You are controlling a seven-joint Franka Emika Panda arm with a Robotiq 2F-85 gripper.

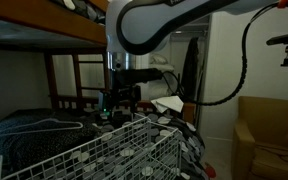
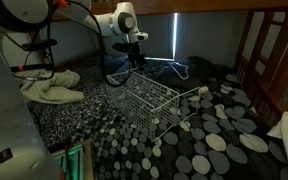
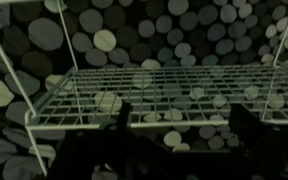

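Note:
A white wire rack (image 1: 79,155) stands on dark bedding with round grey spots. In the second exterior view the rack (image 2: 149,100) lies below and in front of my gripper (image 2: 136,62). My gripper (image 1: 121,102) hangs just above the rack's far part in the first exterior view. It points down with its fingers apart. In the wrist view both dark fingers of the gripper show at the bottom, spread wide, with the rack's grid (image 3: 174,85) beyond them. Nothing is held. Whether a finger touches the wire, I cannot tell.
Wooden bed posts (image 2: 269,60) and an overhead wooden beam (image 1: 44,43) bound the space. A brown armchair (image 1: 269,140) stands at the right. Light crumpled cloth (image 1: 44,140) lies left of the rack in the second exterior view. Spotted bedding (image 2: 214,140) is mostly bare on the rack's right.

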